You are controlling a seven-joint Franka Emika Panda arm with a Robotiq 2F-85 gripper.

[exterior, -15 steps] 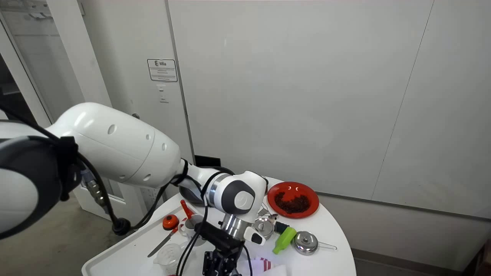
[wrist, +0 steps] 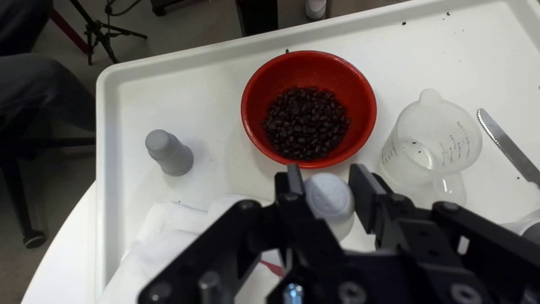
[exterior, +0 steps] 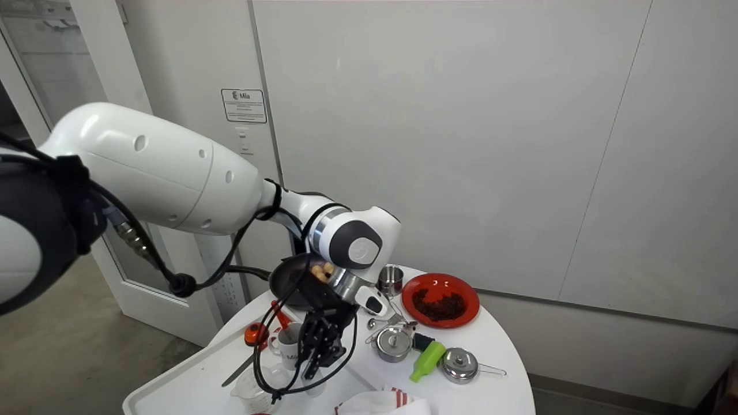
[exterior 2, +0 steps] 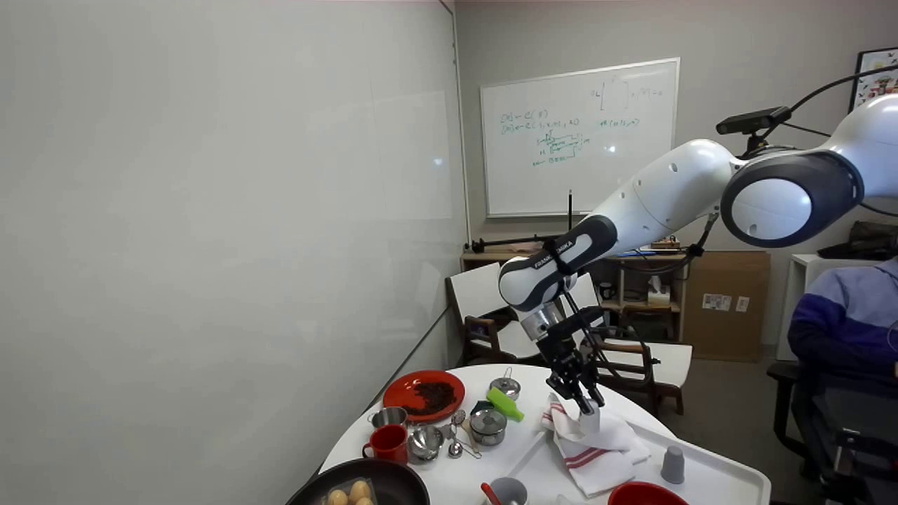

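Note:
In the wrist view a small white shaker-like piece with a rounded top (wrist: 330,196) sits between the fingers of my gripper, which is shut on it. Exterior view 2 shows the same white piece below my gripper, in front of the white cloth (exterior 2: 595,459) with red stripes. Beyond it in the wrist view lies a red bowl (wrist: 362,76) partly filled with dark beans (wrist: 306,121). A similarly shaped grey piece (wrist: 169,153) stands on the white tray (wrist: 217,76), left of the bowl.
A clear measuring cup (wrist: 440,137) and a knife (wrist: 508,147) occupy the tray's right side. A red plate (exterior: 443,285), metal pots (exterior: 460,365), a green bottle (exterior: 429,361) and a black pan (exterior 2: 387,480) are on the table. Bare tray lies between grey piece and bowl.
The arm and gripper have risen and shifted slightly left in exterior view 1. The pan with eggs and the metal cup behind the arm now show more.

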